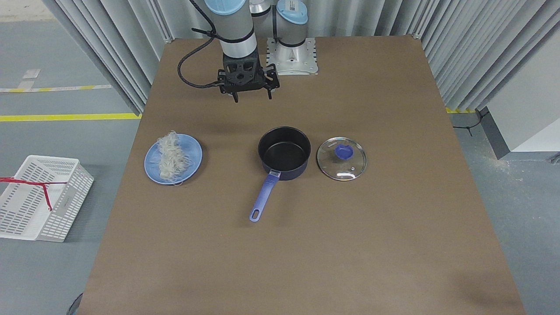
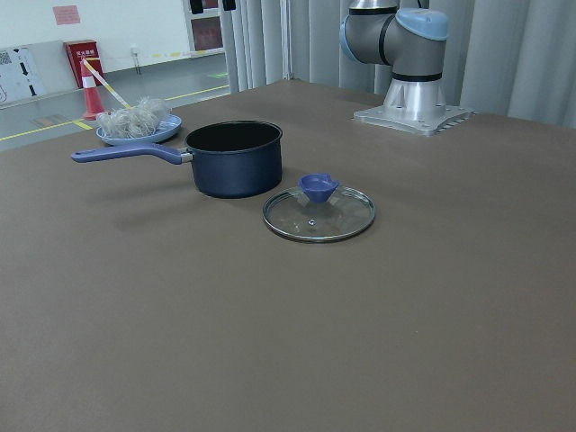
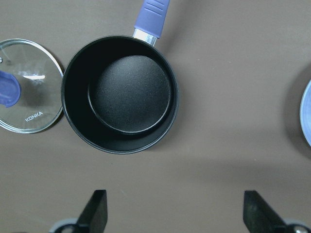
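A dark blue saucepan (image 1: 284,149) with a lavender handle stands empty mid-table; its glass lid (image 1: 341,162) with blue knob lies flat just to its right in the front view. Left of the pan, a blue plate (image 1: 191,151) holds pale noodle-like strands (image 1: 172,157). My gripper (image 1: 253,97) is raised at the back of the table, open, with nothing between its fingers. In the wrist view the pan (image 3: 121,92) is above the fingertips, the lid (image 3: 29,107) at left, the plate's edge (image 3: 306,111) at right.
The front half of the brown table (image 1: 299,252) is clear. The robot base (image 1: 294,63) stands at the back edge. A white basket (image 1: 63,210) sits on the floor to the left, off the table.
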